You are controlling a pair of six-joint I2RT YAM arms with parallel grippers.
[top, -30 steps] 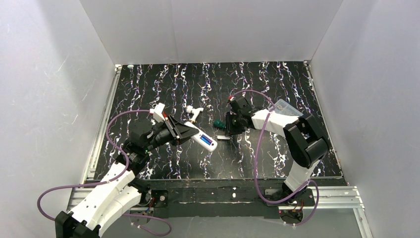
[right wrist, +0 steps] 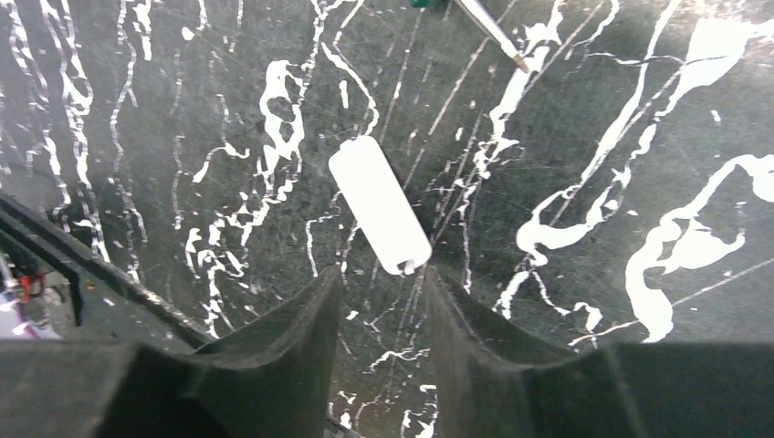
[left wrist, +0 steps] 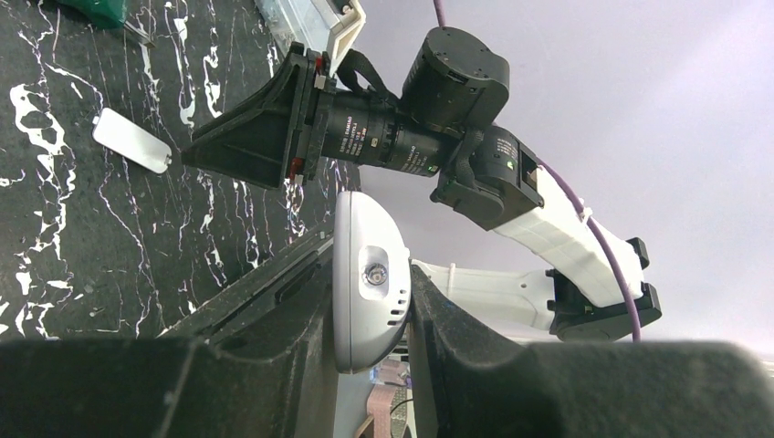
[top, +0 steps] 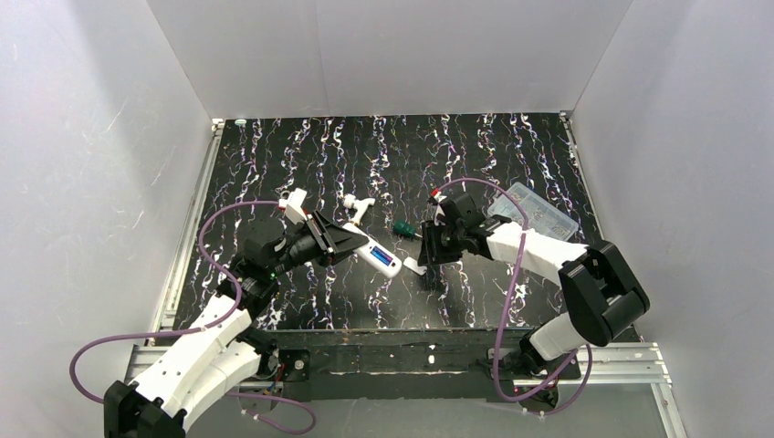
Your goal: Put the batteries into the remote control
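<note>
The white remote (top: 378, 259), screen upward, is held in my shut left gripper (top: 343, 239); the left wrist view shows its end (left wrist: 370, 278) between the fingers. A small white piece (right wrist: 380, 205), apparently the battery cover, lies on the black marbled table (top: 347, 155). My right gripper is over the table just beside that piece's lower end, part open with a gap between its fingertips and nothing held. No loose batteries can be clearly made out.
A green-handled screwdriver (top: 404, 229) lies behind the cover. A white object (top: 360, 205) stands or lies behind the remote. A clear compartment box (top: 538, 210) is at the right. The back of the table is mostly clear.
My right gripper has moved slightly toward the front and right, and the white piece now looks slightly turned. The left gripper and remote are about where they were.
</note>
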